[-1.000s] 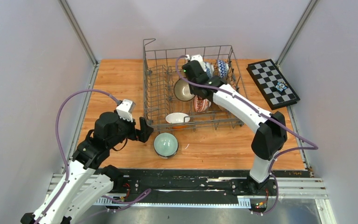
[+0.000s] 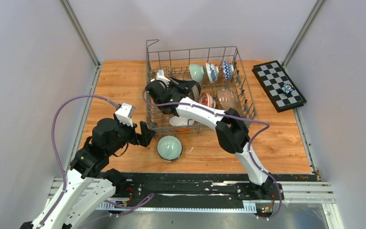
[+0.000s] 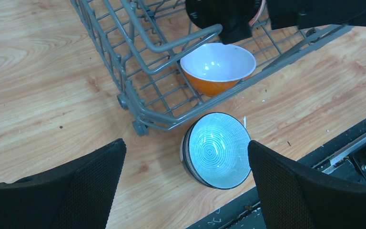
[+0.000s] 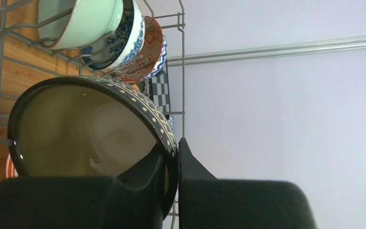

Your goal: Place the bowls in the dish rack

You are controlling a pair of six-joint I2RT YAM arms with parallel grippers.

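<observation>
My right gripper is shut on the rim of a dark patterned bowl (image 4: 76, 124), which is tilted on its side among the wires of the dish rack (image 2: 190, 49). An orange-and-white bowl (image 3: 218, 64) lies at the rack's front. A celadon bowl (image 2: 169, 147) sits on the table outside, in front of the rack. My left gripper stands open near it and the rack's front-left corner. Upright in the rack's back row are a mint bowl (image 2: 195, 72), a blue-white bowl (image 2: 212, 72) and a zigzag bowl (image 2: 228, 70).
A chessboard tray (image 2: 279, 86) lies right of the rack. The table (image 2: 114, 81) is clear left of the rack and at front right. A red bowl (image 2: 206, 99) and a pinkish bowl (image 2: 228, 98) occupy the rack's middle right.
My right gripper has moved left across the rack, and the dark bowl, earlier lying face up in the middle, is now tilted in its grip. The left arm is nearly unchanged.
</observation>
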